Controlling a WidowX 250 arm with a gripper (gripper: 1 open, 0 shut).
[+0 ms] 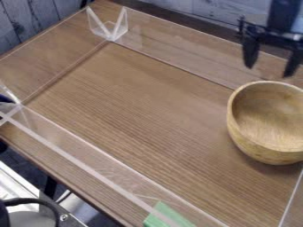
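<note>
A black gripper [270, 53] hangs blurred at the top right, above and behind a round wooden bowl [268, 142]. Its finger opening is too blurred to judge, and I see no object held. The bowl stands on the wooden table at the right, and its visible inside looks empty.
Clear plastic walls [119, 182] border the wooden table [136, 111]. A green patch [168, 215] shows at the front edge. The middle and left of the table are free. A grey wooden wall runs along the back.
</note>
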